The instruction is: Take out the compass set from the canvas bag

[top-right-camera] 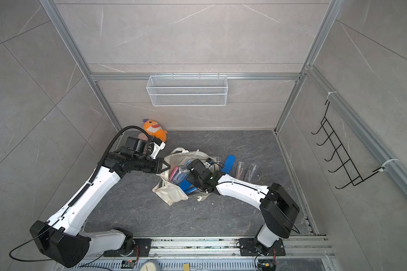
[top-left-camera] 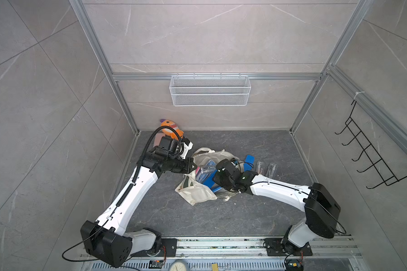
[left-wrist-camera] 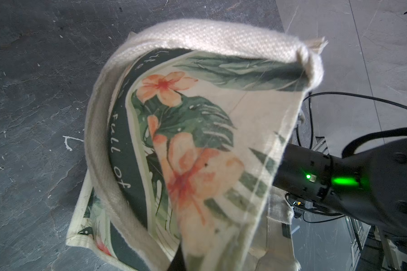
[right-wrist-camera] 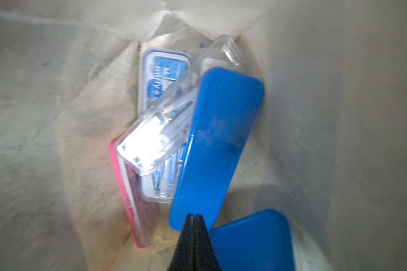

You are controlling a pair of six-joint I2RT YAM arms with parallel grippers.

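Observation:
The canvas bag [top-left-camera: 195, 193] lies on the floor, its outer side with a floral print [left-wrist-camera: 199, 126] filling much of the left wrist view. My left gripper [top-left-camera: 190, 166] is shut at the bag's left edge; any cloth between its fingers is hidden. My right gripper is shut, pointing into the bag, with nothing seen between its fingers. Inside lie a clear case [right-wrist-camera: 142, 144], a labelled case [right-wrist-camera: 162, 72], likely a compass set though unclear, a pink case [right-wrist-camera: 126, 189], a blue case [right-wrist-camera: 226, 117] and another blue case [right-wrist-camera: 253, 239].
To the bag's right lie a blue object [top-left-camera: 248, 160] and clear items [top-left-camera: 271, 169]. An orange plush toy [top-left-camera: 169, 124] sits at the back left. A wire basket [top-left-camera: 209, 90] hangs on the back wall, a black hook rack [top-left-camera: 366, 149] on the right wall. The front floor is clear.

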